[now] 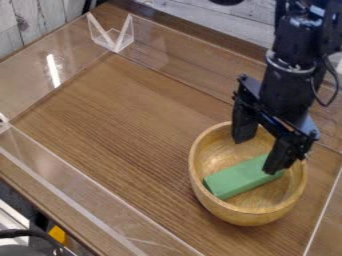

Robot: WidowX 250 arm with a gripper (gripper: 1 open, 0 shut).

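My black gripper [262, 144] hangs over the wooden bowl [206, 188] at the lower right, its two fingers spread open. Inside the bowl lies a green rectangular block [238, 182], set diagonally. The right fingertip reaches down to the block's right end; whether it touches I cannot tell.
The bare wooden table [100, 130] takes up the middle and left. A clear, V-shaped plastic piece [115, 38] stands at the back left by the wall. A dark object with some yellow [40, 242] is at the bottom left edge.
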